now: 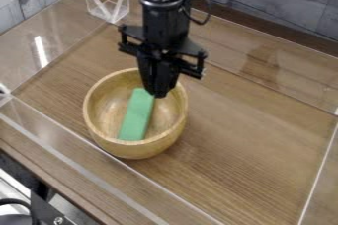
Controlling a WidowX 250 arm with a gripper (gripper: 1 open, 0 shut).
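Note:
My gripper hangs at the end of the black arm, which comes down from the top centre. Its dark fingers are over the back part of a round wooden bowl; I cannot tell exactly how far apart they stand. A flat, long green object lies slanted in the bowl, just below and left of the fingers, with nothing showing it held.
The wooden table is clear to the right of the bowl and behind it. Clear plastic pieces sit at the upper left and the left edge. Cables show at the bottom left corner.

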